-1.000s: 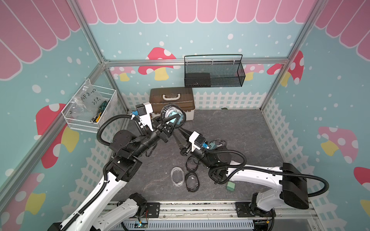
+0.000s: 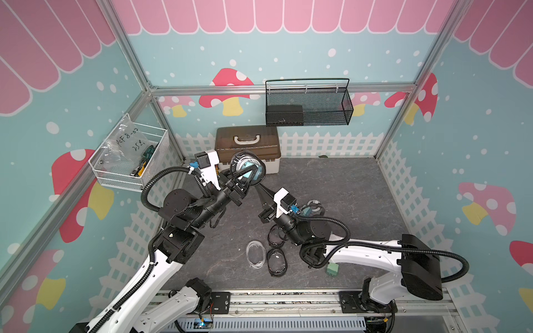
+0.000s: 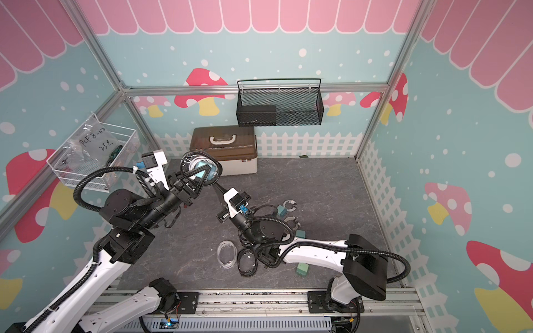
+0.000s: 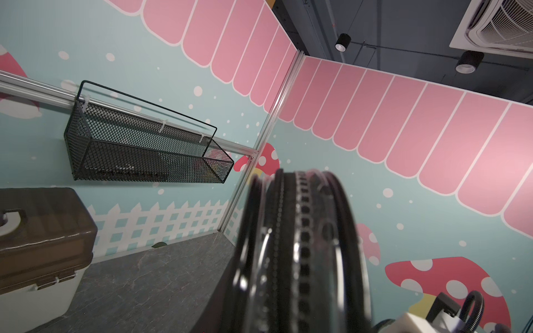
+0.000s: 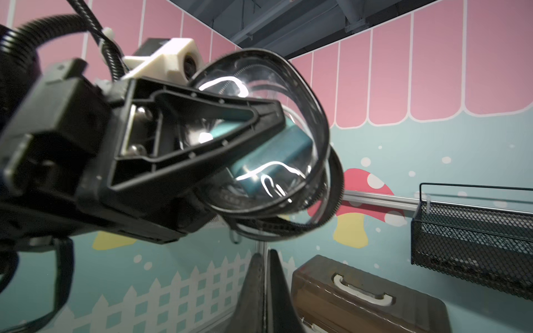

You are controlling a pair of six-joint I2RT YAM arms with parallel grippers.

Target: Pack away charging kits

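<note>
My left gripper [image 2: 251, 171] is shut on a round clear case [image 2: 238, 159] with a black rim, held in the air before the brown-lidded box. A teal block [image 5: 280, 152] and a pale coiled cable show inside the case. A small pull tab [image 5: 235, 235] hangs below its rim in the right wrist view. In the left wrist view the black zipper edge [image 4: 302, 249] stands upright; how far it is zipped I cannot tell. My right gripper points up just below the case, its fingers together with nothing visible between them.
The lidded box [image 2: 247, 145] stands shut at the back. Coiled cables [image 2: 256, 254] and a green block [image 2: 332, 269] lie on the floor, partly hidden by the right arm. A black mesh basket [image 2: 327, 105] and a white wire basket [image 2: 111, 176] hang on the walls.
Both grippers have moved slightly left. The case stayed in my left gripper. My right gripper's fingers, apart a second ago, are now together. In closing, they missed the small pull tab below the case's rim and caught nothing.
</note>
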